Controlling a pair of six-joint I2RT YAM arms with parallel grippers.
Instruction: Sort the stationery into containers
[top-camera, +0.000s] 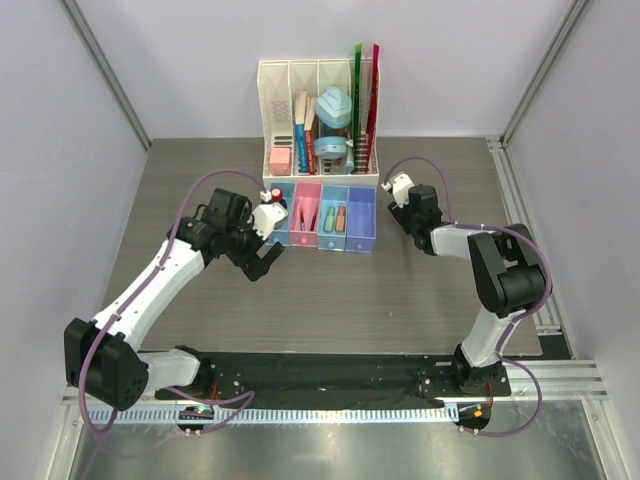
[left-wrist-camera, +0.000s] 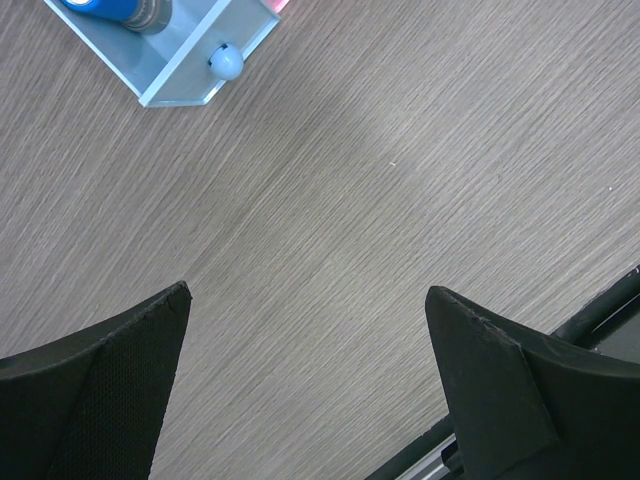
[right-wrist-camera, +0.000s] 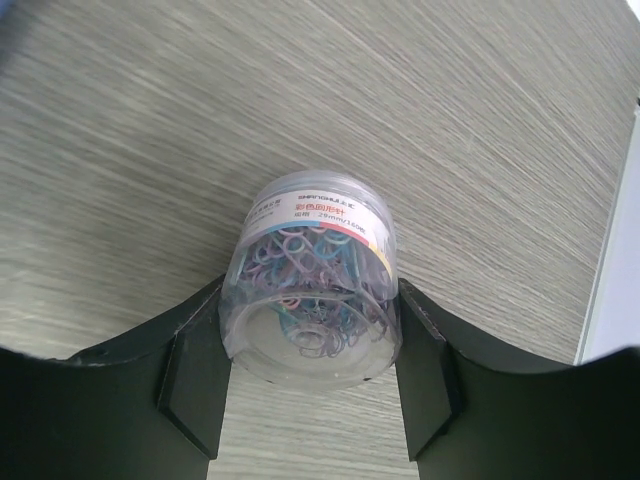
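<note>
A clear round jar of coloured paper clips (right-wrist-camera: 318, 255) fills the space between the fingers of my right gripper in the right wrist view. Both fingers stand wide apart, one along each side of the jar; whether they clamp it I cannot tell. From the top, the jar is hidden and this gripper (top-camera: 397, 213) is just right of the empty blue compartment (top-camera: 361, 228). My left gripper is open over bare table, nothing between its fingers. Near it, a blue-capped bottle (left-wrist-camera: 115, 8) stands in the light blue compartment (left-wrist-camera: 185, 60).
Pink compartment (top-camera: 305, 240) holds pens; the light blue one beside it holds a green (top-camera: 329, 219) and an orange item (top-camera: 341, 219). Behind stands a white organizer (top-camera: 275, 95) with books, rulers and a blue pouch (top-camera: 333, 106). The front table is clear.
</note>
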